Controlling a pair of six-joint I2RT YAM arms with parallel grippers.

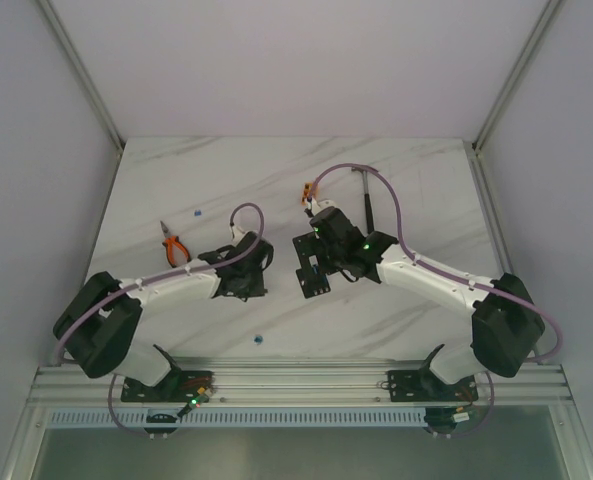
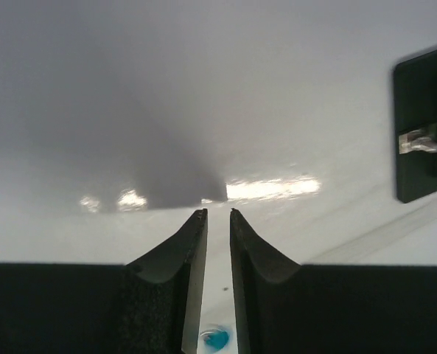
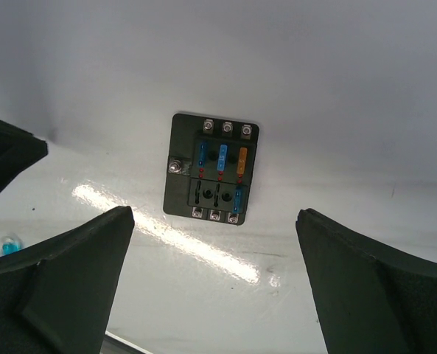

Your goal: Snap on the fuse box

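The black fuse box lies flat on the white table, with blue and orange fuses and screw terminals; in the top view it (image 1: 316, 283) is partly under my right arm, and its edge (image 2: 410, 118) shows at the right of the left wrist view. My right gripper is open above it, nothing between its fingers. My left gripper is shut, its fingertips nearly meeting, left of the box; whether anything thin is between them I cannot tell.
Orange-handled pliers (image 1: 175, 248) lie at the left, a hammer (image 1: 366, 200) and an orange tool (image 1: 306, 192) at the back. Small blue items (image 1: 258, 339) lie near the front and left. The back of the table is largely clear.
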